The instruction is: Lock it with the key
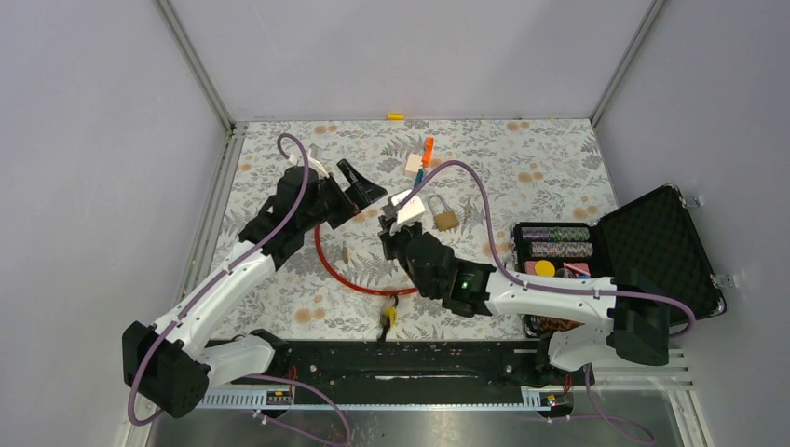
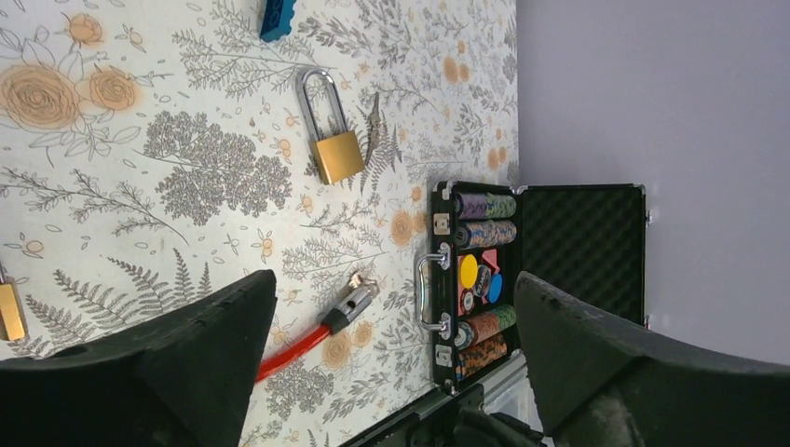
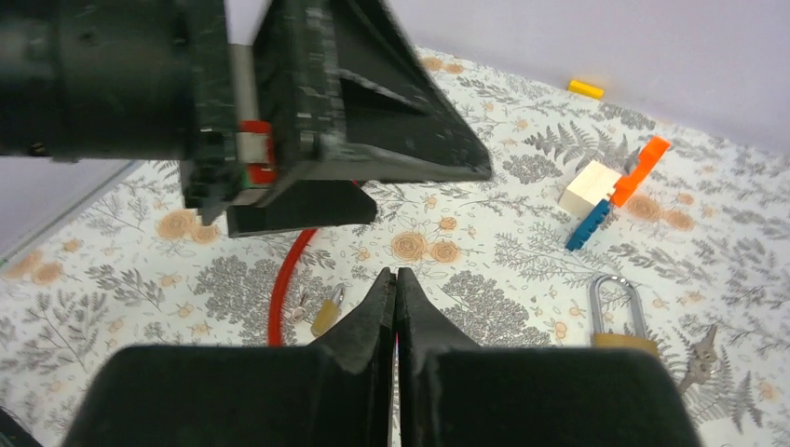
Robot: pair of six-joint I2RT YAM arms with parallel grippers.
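A brass padlock with its long steel shackle lies flat on the floral mat, with a metal key (image 3: 701,363) beside it in the right wrist view. A small brass padlock (image 3: 326,314) lies further left. My left gripper is open over the mat with nothing between its fingers; in the top view it is raised at the middle left. My right gripper is shut with nothing visible between its fingers, just right of the left one and pointing toward it.
An open black case (image 1: 559,237) of chips sits at the right. A red cable (image 1: 343,279) curves over the front-middle. A wooden block (image 3: 587,189) with orange and blue pieces (image 3: 589,223) and a yellow piece (image 3: 585,89) lie at the back. The back-right mat is clear.
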